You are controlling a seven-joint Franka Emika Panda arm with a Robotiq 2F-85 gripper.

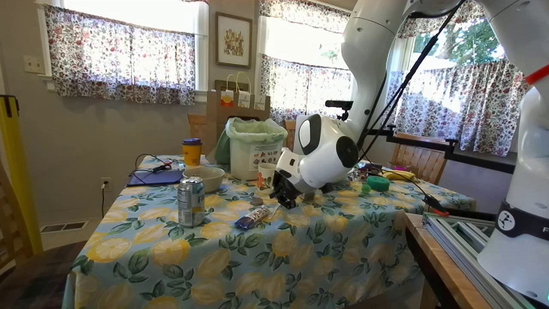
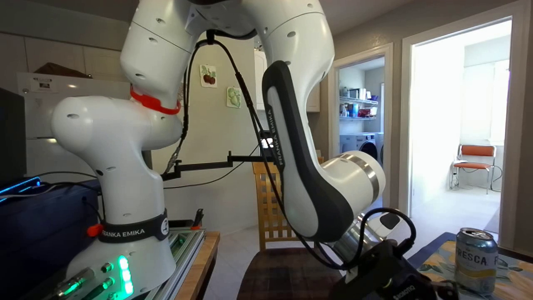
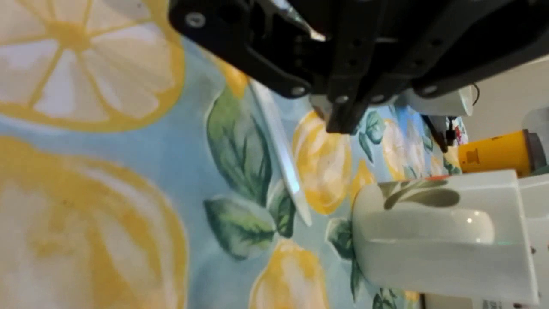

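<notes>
My gripper is shut, its fingertips together with nothing showing between them. In exterior view 1 the dark gripper hangs low over the lemon-print tablecloth, at the right of the mug. A thin white stick lies on the cloth near the fingertips in the wrist view. The white mug is large at the right there. A blue-and-white packet rests on the table, left of the gripper, and a small brownish disc lies behind it.
A silver can stands at the left front, with a bowl behind. The lined bin and yellow cup stand farther back. Green items and bananas lie right. The front of the cloth is otherwise clear.
</notes>
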